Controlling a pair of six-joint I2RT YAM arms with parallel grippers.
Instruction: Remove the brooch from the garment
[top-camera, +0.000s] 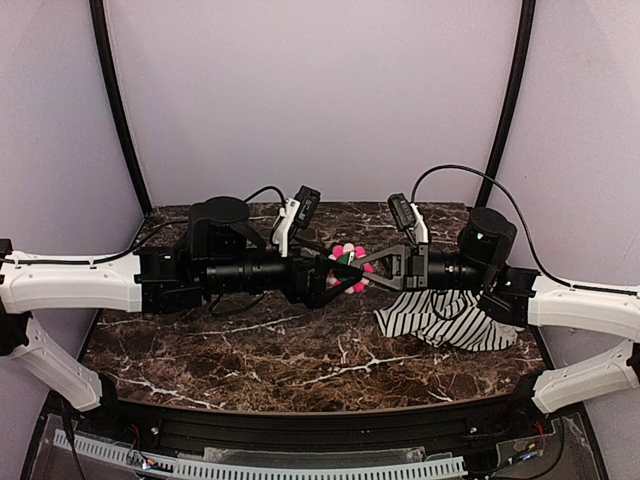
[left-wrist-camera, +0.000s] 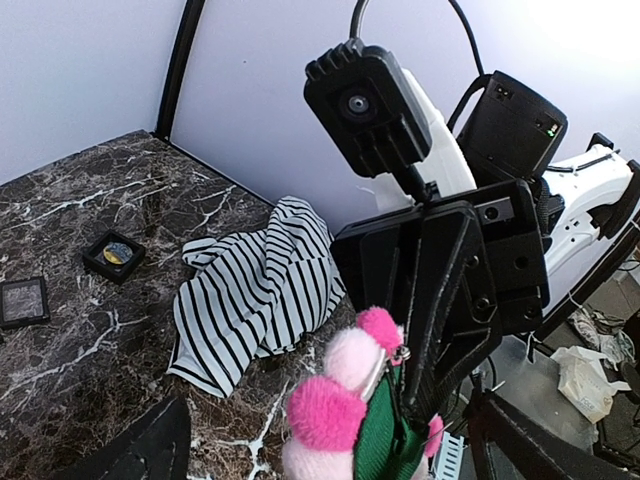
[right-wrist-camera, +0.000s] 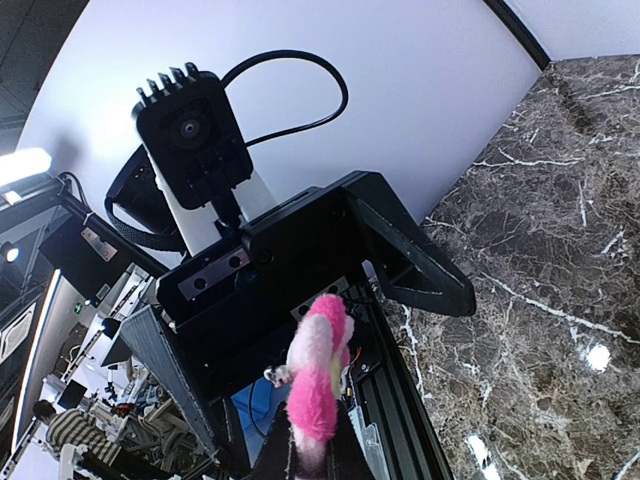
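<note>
A pink and white pom-pom flower brooch with green backing and a metal pin (top-camera: 350, 280) is between my two grippers above the table. My right gripper is shut on it; in the left wrist view the brooch (left-wrist-camera: 325, 415) shows beside that gripper's fingers. My left gripper is open, its fingers at either side of the lower frame, near the brooch. The striped garment (top-camera: 445, 320) lies on the table at the right, apart from the brooch.
Two small dark square objects (left-wrist-camera: 113, 255) lie on the marble tabletop (top-camera: 230, 360). The front and middle of the table are clear. Walls stand behind and at both sides.
</note>
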